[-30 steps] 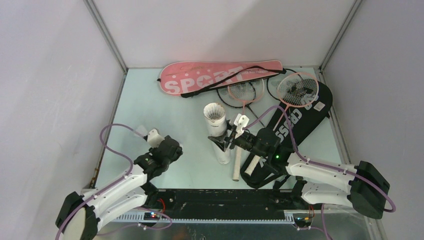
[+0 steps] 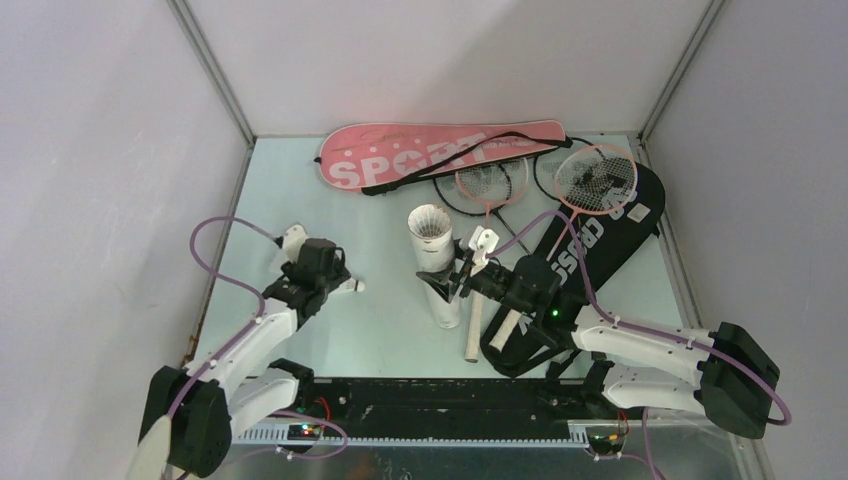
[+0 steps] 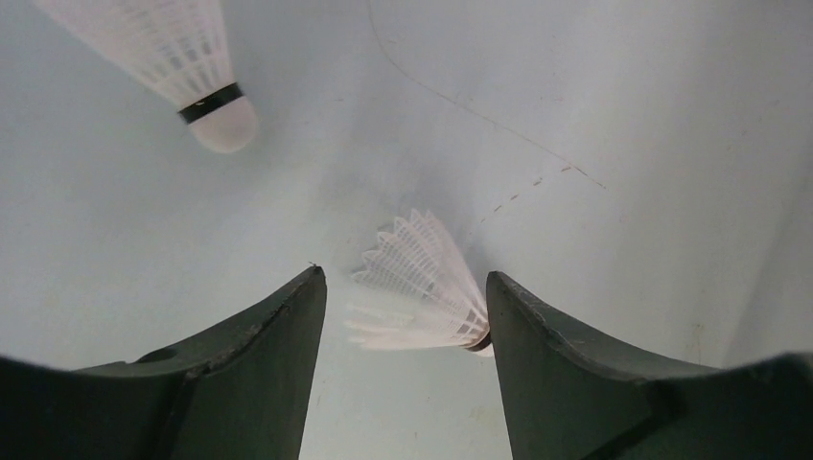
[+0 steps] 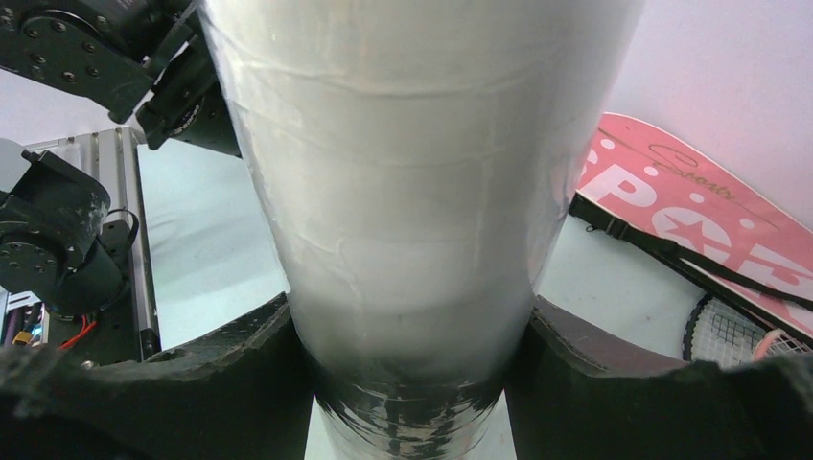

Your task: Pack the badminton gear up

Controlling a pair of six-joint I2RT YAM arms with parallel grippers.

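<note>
A white shuttlecock (image 3: 422, 287) lies on the table, seen between the spread fingers of my left gripper. Its cork end is partly hidden behind the right-hand finger (image 3: 513, 316); nothing is gripped there. Farther up in the left wrist view rests a second shuttlecock (image 3: 197, 72) with a black band. In the top view the left arm covers most of both. My right gripper is shut around the white shuttlecock tube (image 2: 431, 240), which leans slightly with its open mouth up. No shuttlecock cork shows inside that mouth.
A pink racket bag (image 2: 450, 150) lies along the back wall. On the right are a black racket bag (image 2: 610, 240) and several rackets, one with a pink head (image 2: 597, 180). Between the left arm and the tube, the table (image 2: 385, 240) is clear.
My left gripper has moved to the left and slightly back over the table, uncovering a shuttlecock's cork end at its right. The right arm and the tube have stayed still.
</note>
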